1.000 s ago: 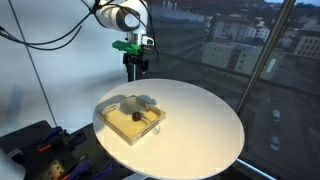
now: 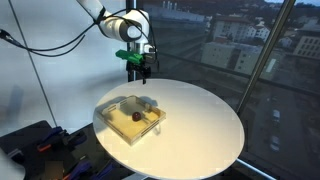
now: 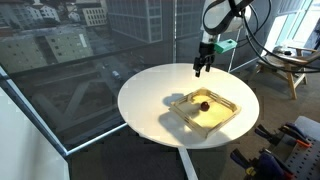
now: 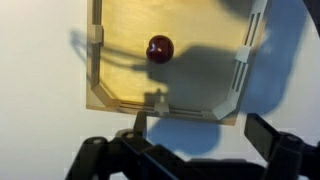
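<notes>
A dark red ball (image 2: 136,116) rests inside a shallow, light wooden tray (image 2: 128,141) on the table. From above, the wrist view has the ball (image 4: 160,49) on the tray's pale floor, with the tray's near wall (image 4: 185,113) between it and my gripper. My gripper is open; its two dark fingers stand wide apart with nothing held. Exterior view 2 puts the gripper (image 3: 197,71) well above the table, beyond the tray (image 3: 211,132) and the ball (image 3: 204,106).
The round white table (image 2: 200,130) is bare to the right of the tray. Windows run behind it. A dark pegboard rack with clamps (image 2: 60,145) stands at the lower left in exterior view 1, off the table. The arm's shadow falls across the tray.
The arm has shifted slightly to the right in exterior view 1, still high over the table. Ball and tray stay where they were.
</notes>
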